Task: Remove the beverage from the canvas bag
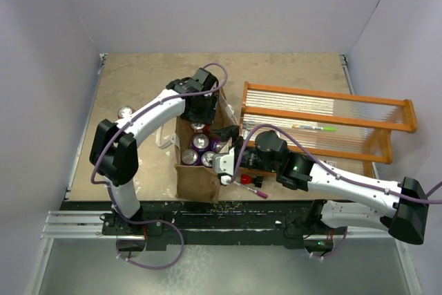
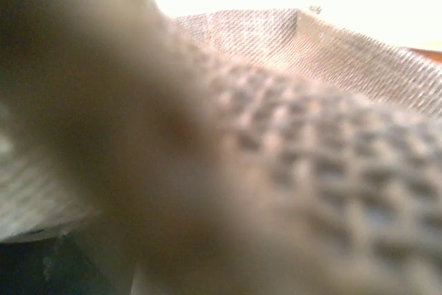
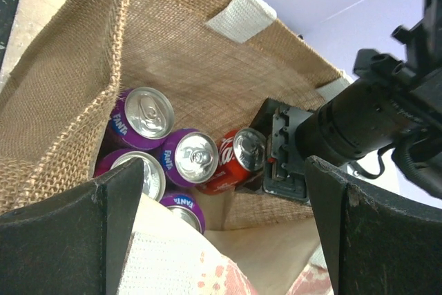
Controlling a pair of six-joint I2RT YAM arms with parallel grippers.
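The canvas bag (image 1: 195, 188) stands open, holding several Fanta cans (image 3: 146, 113) and a red cola can (image 3: 242, 153). My left gripper (image 1: 204, 117) is down inside the bag's back end; in the right wrist view it sits against the red can, apparently closed around it, though its fingertips are hidden. The left wrist view is filled with blurred weave (image 2: 331, 157). My right gripper stands open at the bag's right side, above the rim, with the cans visible between its fingers.
A wooden rack (image 1: 318, 92) occupies the right of the table, with markers and small red items near its front. A loose can (image 1: 125, 112) stands at the left. The back-left tabletop is clear.
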